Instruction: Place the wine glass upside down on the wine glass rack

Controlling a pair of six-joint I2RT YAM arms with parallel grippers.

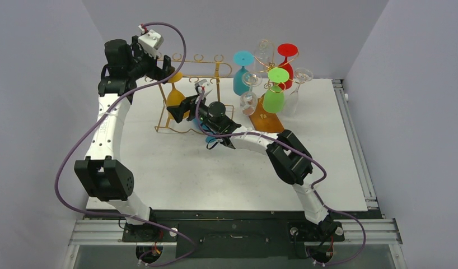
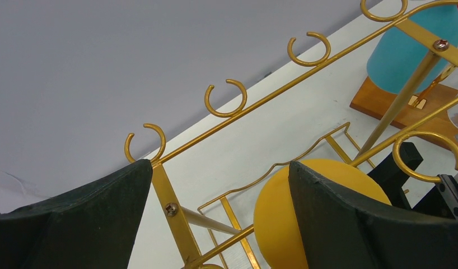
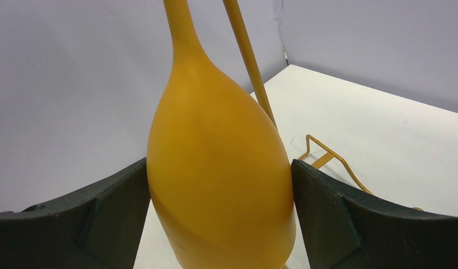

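An orange wine glass [image 1: 174,100] is upside down at the left end of the gold rack [image 1: 193,76], its round base uppermost. In the right wrist view its bowl [image 3: 221,162] fills the space between the fingers of my right gripper, which stands open around it. The fingertips appear at or against the bowl's sides. My left gripper is above the rack's left end, open, with rack bars visible between its fingers. One left finger [image 2: 350,218] partly covers the orange base [image 2: 277,216]; contact cannot be told.
Gold hooks [image 2: 225,101] line the rack's upper bars. A second holder with a wooden base [image 1: 264,121] carries several glasses, including blue [image 1: 241,78], green [image 1: 274,101] and red ones. Something blue sits low by my right gripper. The front table is clear.
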